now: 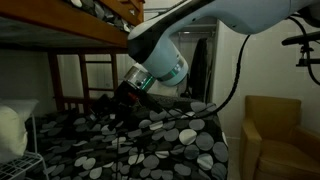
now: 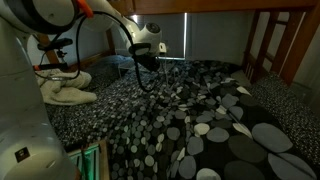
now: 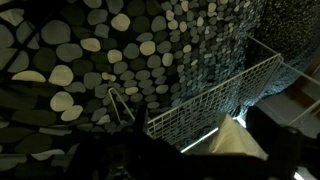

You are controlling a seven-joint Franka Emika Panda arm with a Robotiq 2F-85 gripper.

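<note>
My gripper (image 1: 120,107) hangs above a bed cover (image 1: 165,150) printed with grey, white and black pebble shapes. In the wrist view the two dark fingers (image 3: 138,152) stand wide apart, open, with nothing held. Beyond them a white wire rack (image 3: 215,103) shows, and a pale, cloth-like item (image 3: 236,138) lies by it. A thin bent wire piece (image 3: 121,104) appears against the pebble pattern. Exterior view 2 shows the gripper (image 2: 150,76) small and dark at the far side of the bed.
At the left edge, a white bulky item (image 1: 12,132) sits on the wire rack (image 1: 22,163). The upper bunk (image 1: 70,32) overhangs the left side. A tan armchair (image 1: 275,140) stands at the right. Much of the cover (image 2: 200,130) is clear.
</note>
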